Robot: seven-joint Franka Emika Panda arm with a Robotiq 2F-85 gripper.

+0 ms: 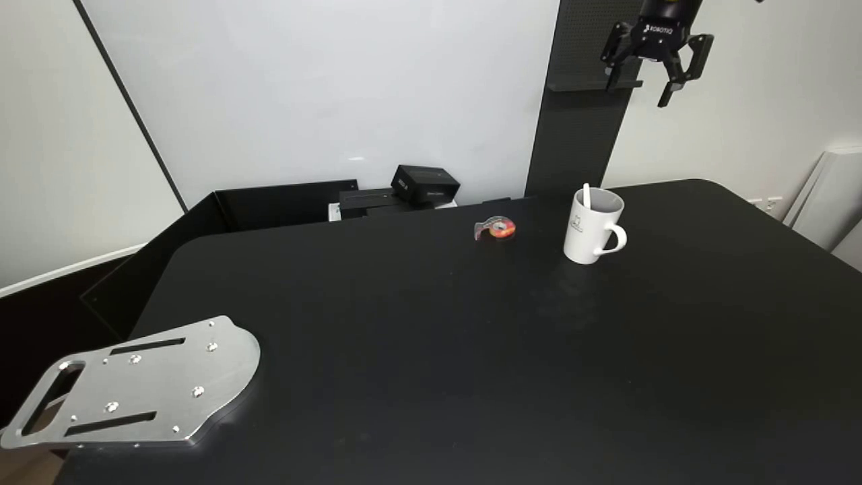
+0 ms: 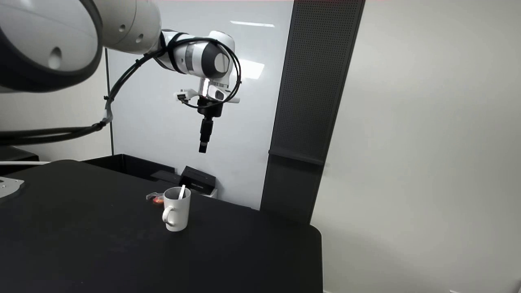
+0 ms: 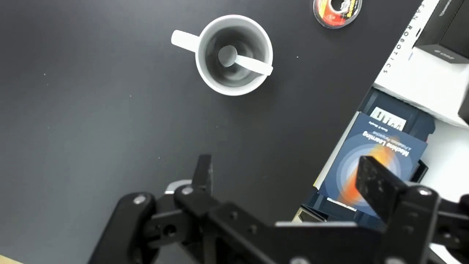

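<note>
A white mug stands upright on the black table, its handle towards the right in exterior view 1. Inside it leans a white spoon, bowl down, with the handle's end just past the rim. Beside the mug lies a tape dispenser with an orange-red roll; the wrist view cuts it off at the top. High above the table my gripper hangs open, pointing down, well clear of the mug. Nothing is between its fingers, which are spread wide in the wrist view.
A grey metal plate lies at the table's left edge. Behind the back edge are a black box and a blue book in a trough. The table's middle is bare.
</note>
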